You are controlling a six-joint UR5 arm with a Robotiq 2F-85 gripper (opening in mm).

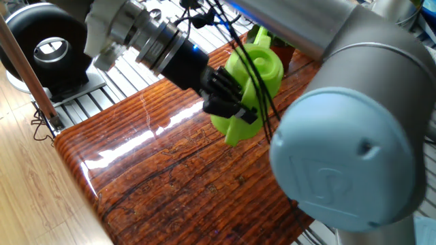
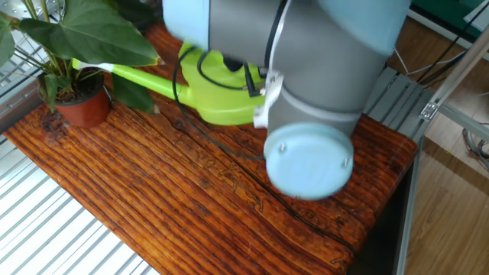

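A lime-green watering can [image 1: 267,67] is over the far part of the wooden table in exterior view 1. My black gripper [image 1: 238,103] is shut on its handle, with dark cables crossing in front. Exterior view 2 shows the can's body [image 2: 223,111] partly behind the arm, its long spout [image 2: 149,80] pointing left at the potted plant [image 2: 84,108]. There the arm covers most of the gripper. How far the can's base is from the tabletop is hard to tell.
Broad plant leaves [image 2: 99,34] overhang the spout's end. The glossy wooden table [image 2: 191,198] is bare at the front. A black ring-shaped object [image 1: 44,51] stands beyond the table's left edge. My large arm joint [image 1: 347,156] hides much of the right side.
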